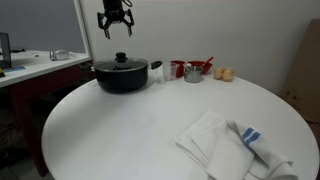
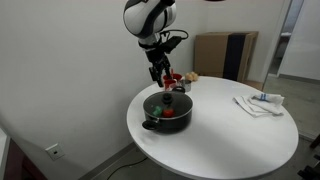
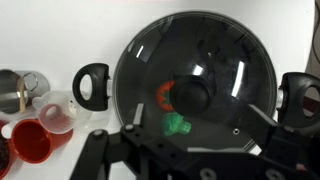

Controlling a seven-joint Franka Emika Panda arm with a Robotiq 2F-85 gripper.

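A black pot (image 1: 122,78) stands at the back left of the round white table, covered by a glass lid (image 3: 160,65) with a black knob (image 3: 190,95). Through the glass, something red and something green (image 3: 177,124) show inside the pot. My gripper (image 1: 117,32) hangs above the lid, clear of the knob in exterior view 1. Its fingers are spread apart and nothing is between them. From the wrist view the knob lies slightly beyond the gap between the fingers.
Beside the pot are a clear cup (image 3: 60,112), a metal cup (image 1: 193,74) and red bowls (image 3: 32,141). Some eggs (image 1: 224,74) sit farther right. A white towel (image 1: 235,150) lies near the front right; the table's middle is free.
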